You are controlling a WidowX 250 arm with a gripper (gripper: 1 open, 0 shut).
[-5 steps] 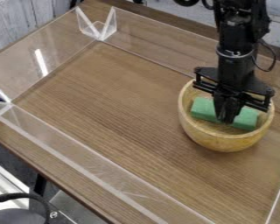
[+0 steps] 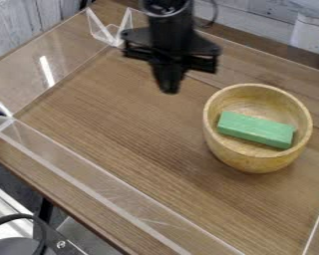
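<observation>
A round wooden bowl (image 2: pixel 255 157) stands at the right of the table, holding a green block (image 2: pixel 255 129) that lies lengthwise inside it. The dark gripper (image 2: pixel 167 80) hangs over the upper middle of the table, left of and behind the bowl. It is blurred, and nothing shows held at its lower end; its fingertips are hard to make out.
The wooden table (image 2: pixel 109 149) is mostly bare in the middle and left. Clear plastic edging runs along its left and front. Pale objects sit at the top right corner, and dark cables lie at the bottom left.
The gripper has lifted out of the bowl and moved up and to the left, away from the green block, which stays in the bowl.
</observation>
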